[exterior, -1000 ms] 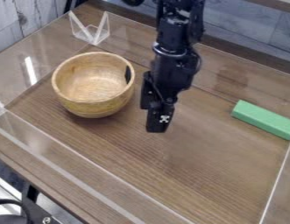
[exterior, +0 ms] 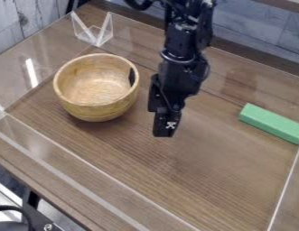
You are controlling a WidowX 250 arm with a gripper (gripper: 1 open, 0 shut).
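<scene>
My black gripper (exterior: 165, 121) hangs low over the middle of the wooden table, its fingers pointing down and open, with no object visible between them. Just to its left sits a round wooden bowl (exterior: 94, 77), which looks empty. On the right side of the table lies a green block (exterior: 270, 124), apart from the gripper.
A small clear plastic stand (exterior: 95, 34) stands at the back left. The front and right front of the table (exterior: 176, 185) are bare. Walls or rims border the table at the back and sides, and dark cables show at the lower left corner.
The gripper has shifted very slightly right and toward the camera. The bowl and green block look unmoved.
</scene>
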